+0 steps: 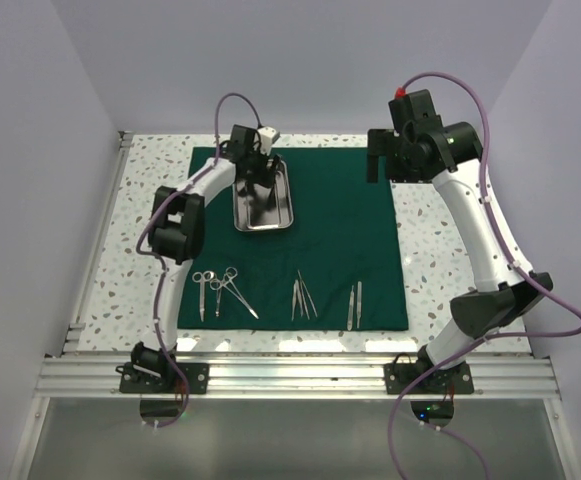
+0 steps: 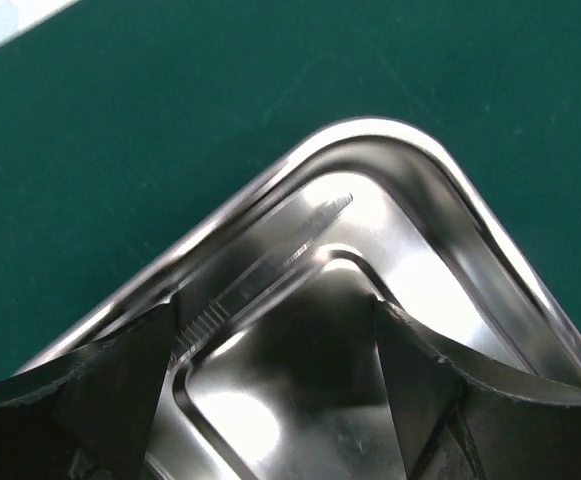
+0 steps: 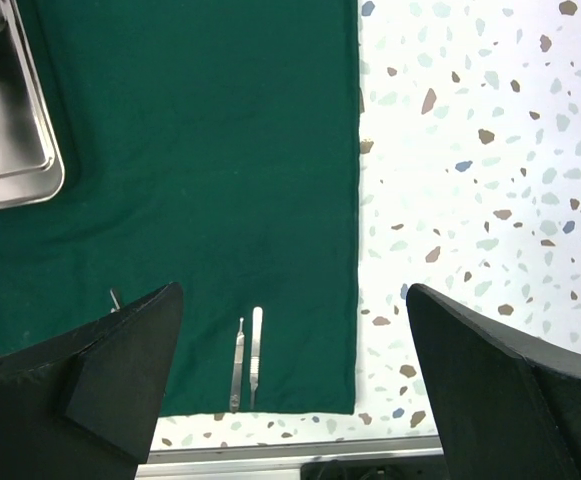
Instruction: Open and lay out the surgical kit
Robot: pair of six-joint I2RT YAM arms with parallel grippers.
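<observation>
A shiny metal tray (image 1: 263, 227) rests on the green cloth at the upper left. Inside it, along one side wall, lies a slim metal instrument (image 2: 260, 280); its handle end runs close to one of the left fingers (image 2: 130, 390). My left gripper (image 1: 268, 180) is low over the tray's far part, fingers apart, and I see no grip on the instrument. On the cloth's near half, scissor-like instruments (image 1: 232, 285), tweezers (image 1: 295, 298) and two scalpel-like handles (image 1: 359, 305) are set out. High over the cloth's far right corner, my right gripper (image 1: 380, 157) stands open and empty.
Green cloth (image 1: 345, 220) is bare across the middle and right, between the tray and the right edge. Speckled white table (image 3: 480, 200) borders it. The left arm reaches over the cloth's left edge, and a metal rail (image 1: 300, 365) runs along the front.
</observation>
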